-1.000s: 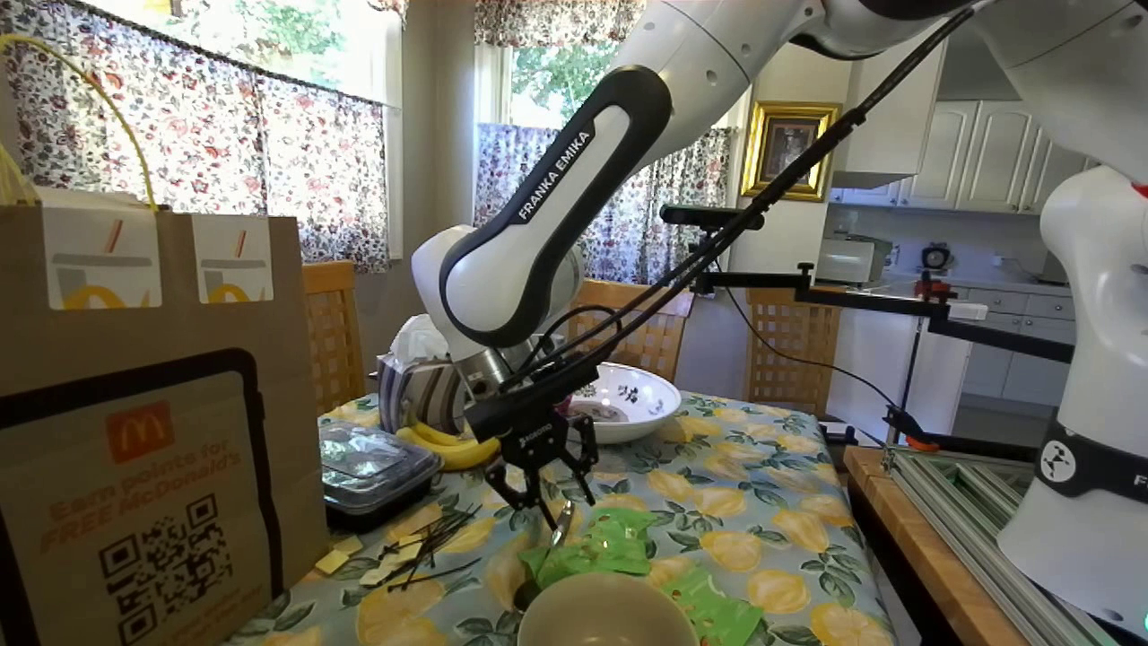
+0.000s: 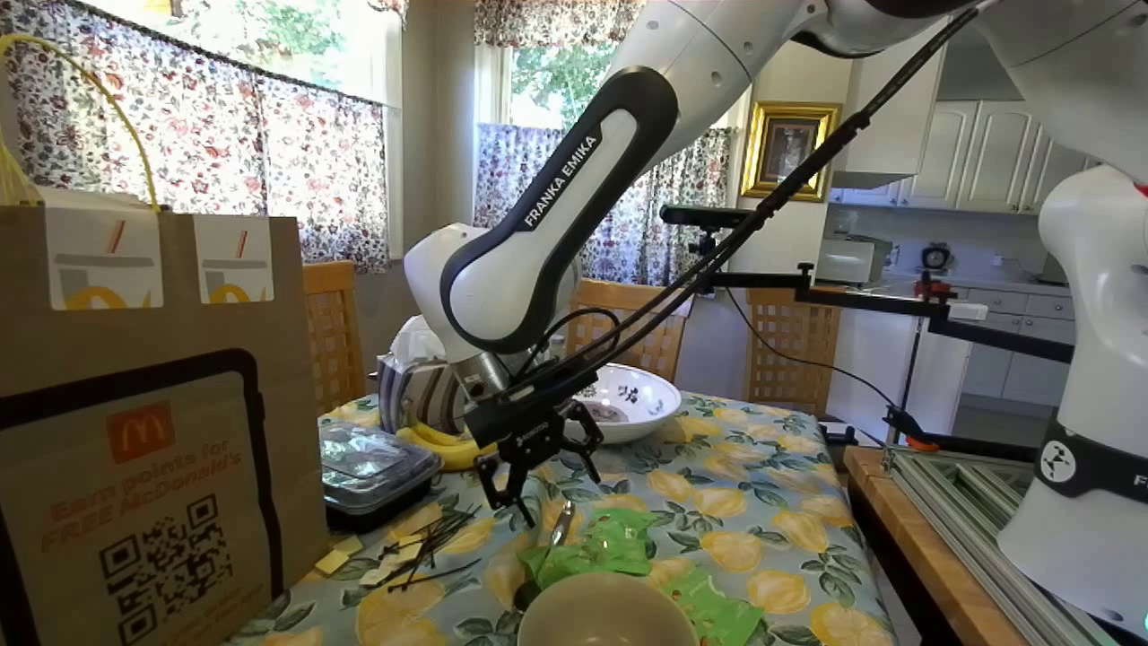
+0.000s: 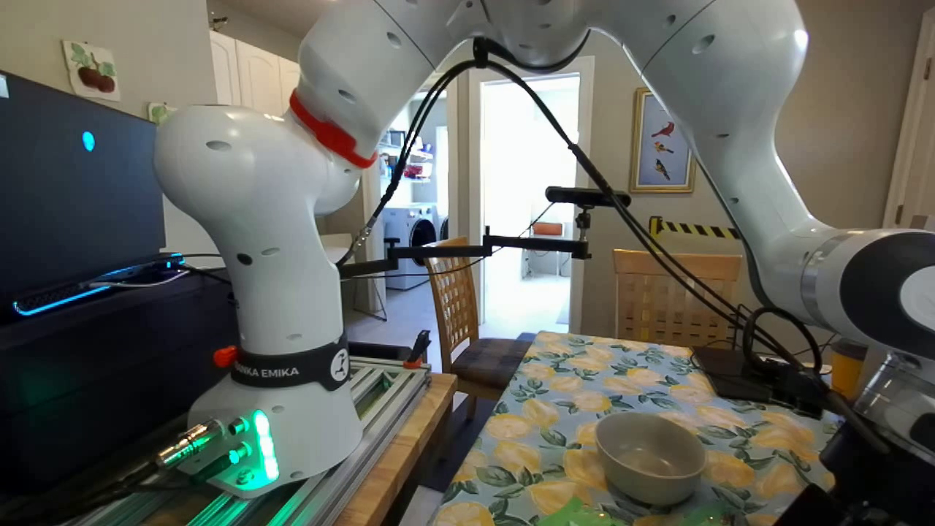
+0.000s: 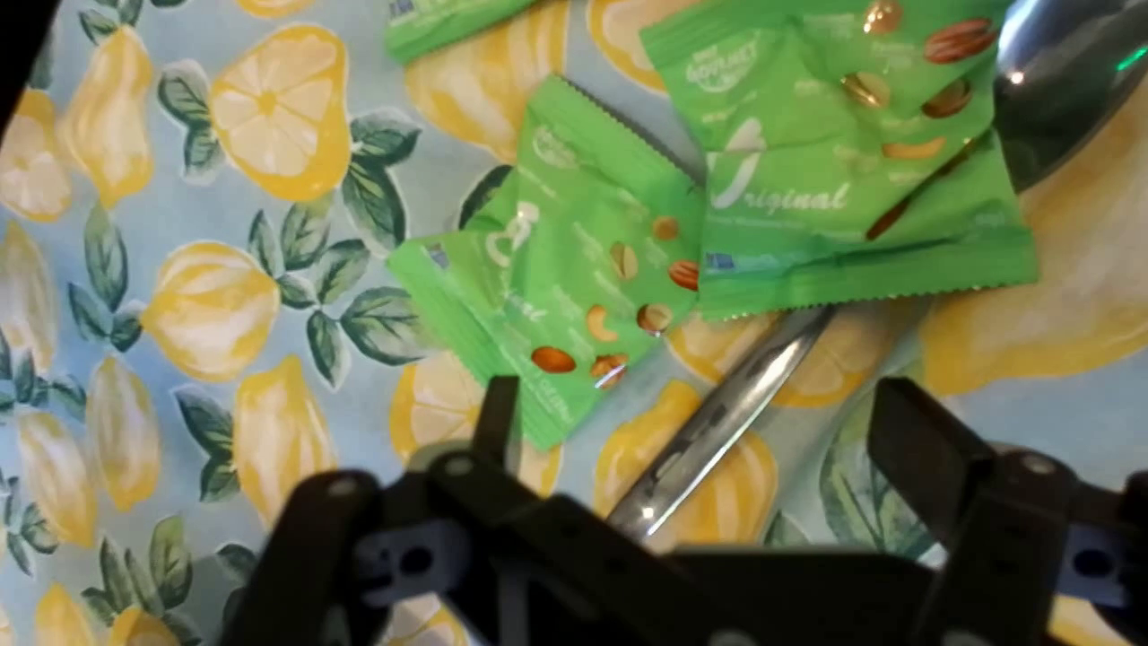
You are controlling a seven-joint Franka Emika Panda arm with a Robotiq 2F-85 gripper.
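Note:
My gripper (image 2: 561, 497) stands open above the table, its two black fingers wide apart with nothing held between them. In the wrist view a metal spoon (image 4: 718, 436) runs diagonally, its handle end lying below the space between the fingers. Its bowl shows at the upper right, and a green snack packet (image 4: 850, 161) covers the middle of it. A second green packet (image 4: 581, 269) lies just left of the handle, close to the left finger in that view. From exterior view 1, the spoon handle (image 2: 562, 521) sticks up past the packets, below the gripper.
A beige bowl (image 2: 609, 615) stands beside the packets at the near edge. Black sticks (image 2: 436, 544), a lidded container (image 2: 371, 468), bananas (image 2: 457, 450) and a large white bowl (image 2: 635, 400) surround the gripper. A tall paper bag (image 2: 161, 431) fills the left. The tablecloth's right side is clear.
The gripper has tilted and turned slightly, and its fingers now appear wider apart in exterior view 1. The spoon, packets and bowl have not moved.

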